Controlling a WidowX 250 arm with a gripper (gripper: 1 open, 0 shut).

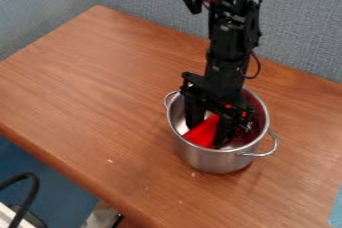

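A steel pot [214,159] with two wire handles stands on the wooden table [107,92], right of its middle. A red object [202,133] lies inside it. The black gripper [218,117] reaches down into the pot from above, over the red object. Its fingertips are partly hidden by the pot and the object, so whether it is shut on anything cannot be made out.
The left half of the table is clear. A grey padded wall runs behind the table. Past the front left edge are a blue floor and a black cable [30,187].
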